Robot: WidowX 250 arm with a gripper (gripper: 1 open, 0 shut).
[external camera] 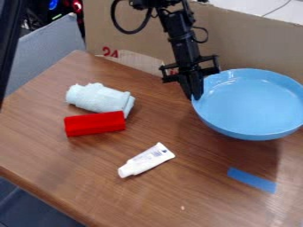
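The black gripper [197,89] is shut at the left rim of a large light-blue plate [252,104], which is tilted at the right of the camera view. The fingertips meet the rim; whether the rim is between them is hard to tell. A rolled white cloth [99,98], a red block [95,123] and a white tube [145,160] lie on the wooden table [71,160] to the left and front.
A cardboard box [236,44] stands along the back. A blue tape strip [251,180] is on the table at front right. The table's left edge borders a grey area. Near the middle of the table is the white tube.
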